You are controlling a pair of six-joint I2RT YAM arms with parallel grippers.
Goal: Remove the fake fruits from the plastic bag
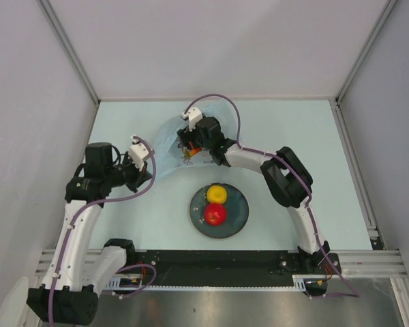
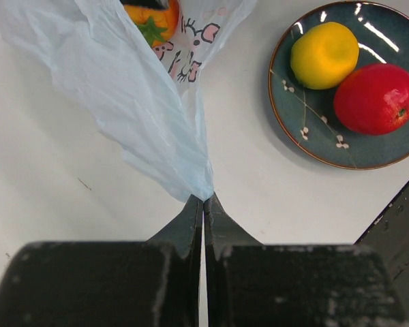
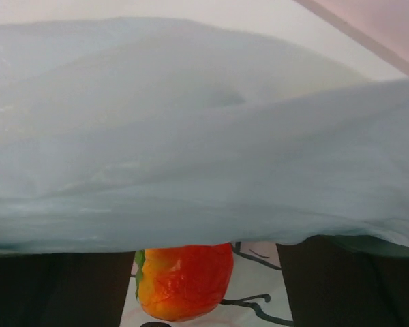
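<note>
The light blue plastic bag (image 1: pixel 167 146) lies at the back centre of the table, its front left corner pinched by my shut left gripper. My right gripper (image 1: pixel 189 141) reaches down into the bag's mouth. In the right wrist view its dark fingers (image 3: pixel 54 289) stand wide apart, their tips hidden under a fold of the bag. An orange-red fruit (image 3: pixel 187 281) with a green leaf shows between them, with a gap on its right. Beside the plate's centre rest a yellow fruit (image 1: pixel 217 194) and a red fruit (image 1: pixel 215 214).
A dark green plate (image 1: pixel 238 216) stands at the front centre, near the table's front edge. To its right the white table (image 1: pixel 293 129) is clear. Bag film covers most of the right wrist view.
</note>
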